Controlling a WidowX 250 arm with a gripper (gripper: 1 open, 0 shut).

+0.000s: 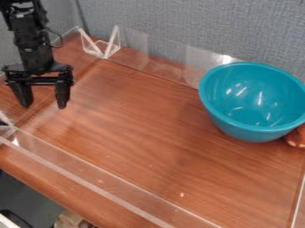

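Note:
My black gripper [43, 93] is low over the left end of the wooden table [155, 134], its fingers apart and nothing visible between them. A large teal bowl [252, 105] stands at the right. An orange object [297, 139] shows partly from behind the bowl's lower right, at the frame's edge; what it is cannot be told.
Clear plastic walls [143, 204] run along the table's front and back edges. A small white frame [102, 44] stands at the back left corner, against a grey padded wall [179, 22]. The middle of the table is clear.

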